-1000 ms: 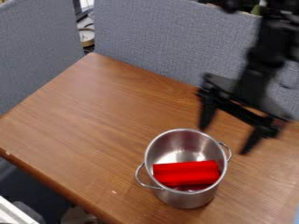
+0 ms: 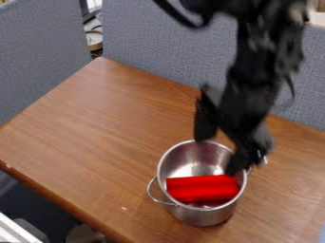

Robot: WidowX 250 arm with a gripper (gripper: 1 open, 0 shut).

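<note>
A steel pot [image 2: 184,211] with side handles stands on the wooden table at the lower right, a red cylindrical object [image 2: 200,187] lying inside it. The black gripper [image 2: 229,135] is above the pot's back rim, blurred, its fingers pointing down and apart, with nothing visible between them.
The wooden table [image 2: 89,123] is clear to the left of the pot. Grey padded walls stand along the left and back edges. Some clutter shows beyond the lower left edge.
The arm has swung from the right to over the pot, and the gripper has come lower. The pot and red object have not moved.
</note>
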